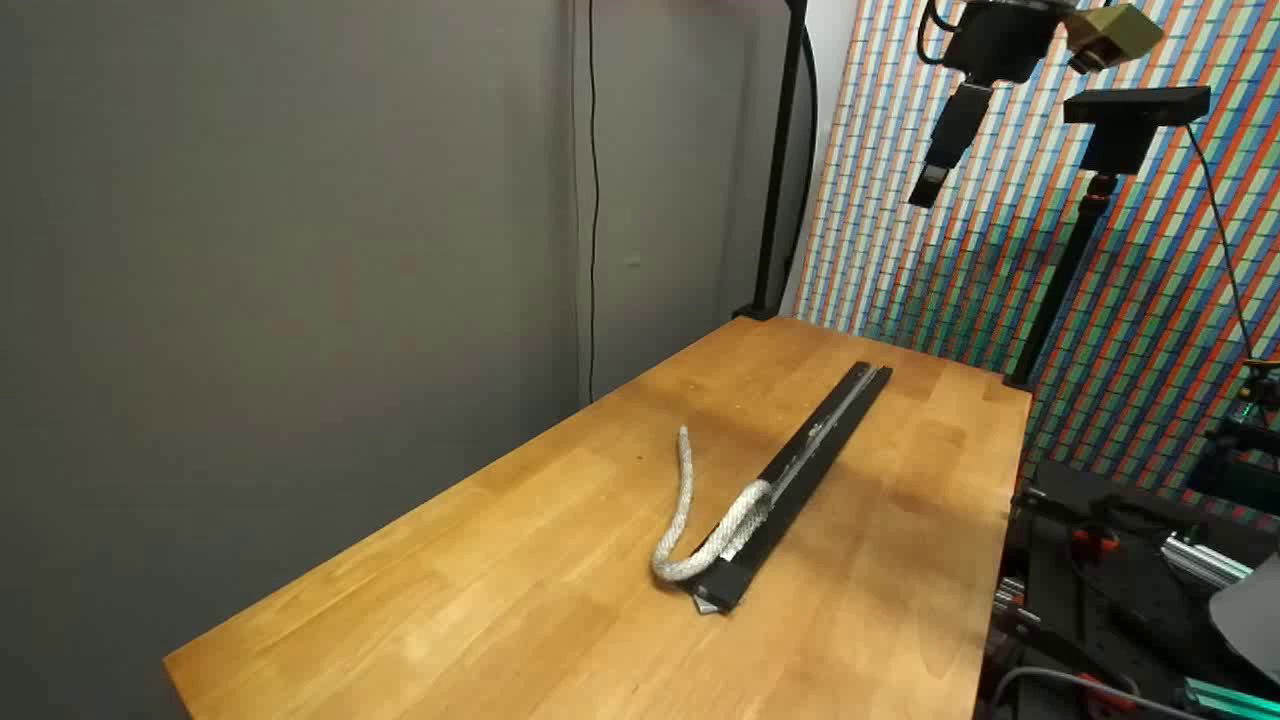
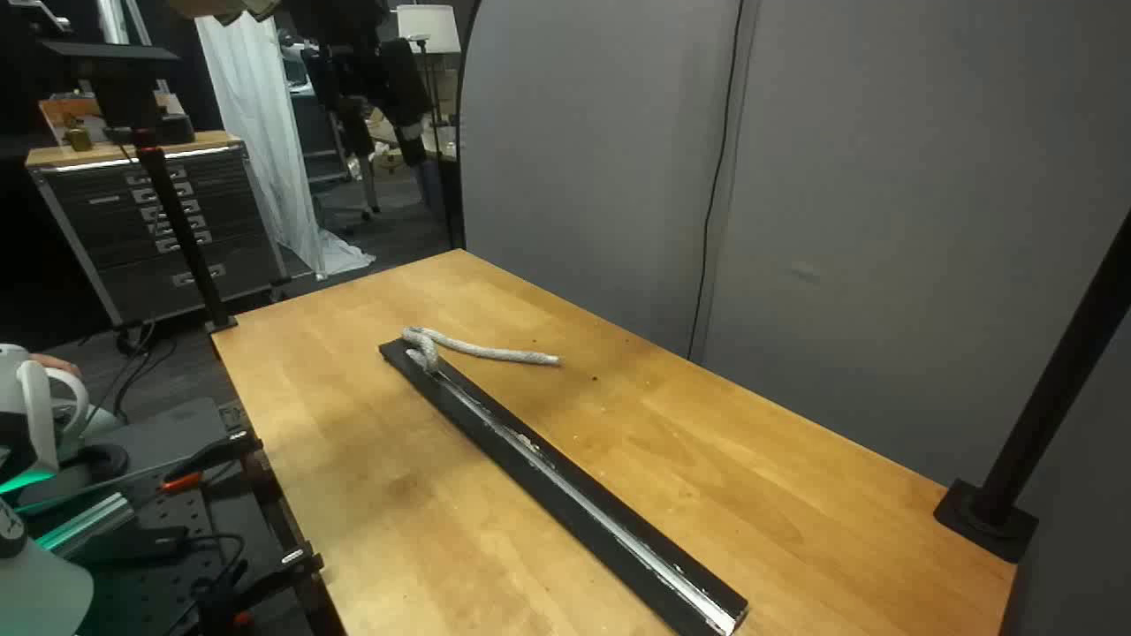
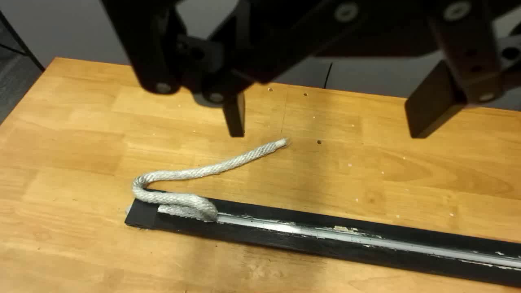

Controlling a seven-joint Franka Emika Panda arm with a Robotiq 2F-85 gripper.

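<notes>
A pale grey braided rope (image 3: 205, 170) lies bent back on itself, partly on the wooden table and partly across one end of a long black bar (image 3: 312, 234). One stretch of the rope lies along the light groove in the bar's middle; its free end rests on bare wood. In exterior view 1 the rope (image 1: 683, 504) curls at the bar's near end (image 1: 816, 480). High above the table, my gripper is open, its two fingers wide apart with only table seen between them. Exterior view 2 shows the gripper (image 2: 387, 138) at the top, away from the rope (image 2: 493, 352).
Wide bare areas of the table (image 1: 480, 588) surround the bar. Black posts stand at the table's corners, one (image 2: 1007, 466) at the right in exterior view 2. A grey wall (image 2: 848, 212) runs along one long side. Equipment (image 1: 1128, 600) sits beside the other.
</notes>
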